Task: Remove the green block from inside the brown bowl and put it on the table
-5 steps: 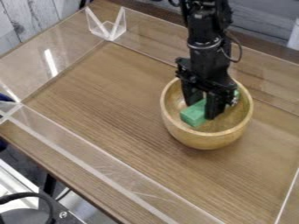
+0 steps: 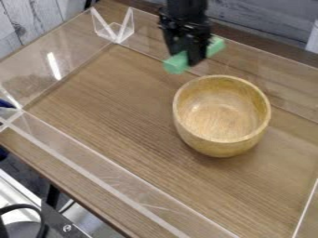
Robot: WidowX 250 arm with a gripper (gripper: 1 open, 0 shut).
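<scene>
The green block is up near the back of the table, beyond the bowl and clear of its rim. My gripper is shut on it, with green showing on both sides of the dark fingers. Whether the block touches the tabletop cannot be told from this angle. The brown bowl, round and light wooden in colour, stands right of the middle, and its inside is empty.
A clear wire-like stand sits at the back left. Bare tabletop spreads across the left and middle. Dark cables lie at the front left corner.
The gripper has risen out of the bowl with the green block and moved away toward the back and slightly left. The bowl, which held the block before, stays in place, now empty.
</scene>
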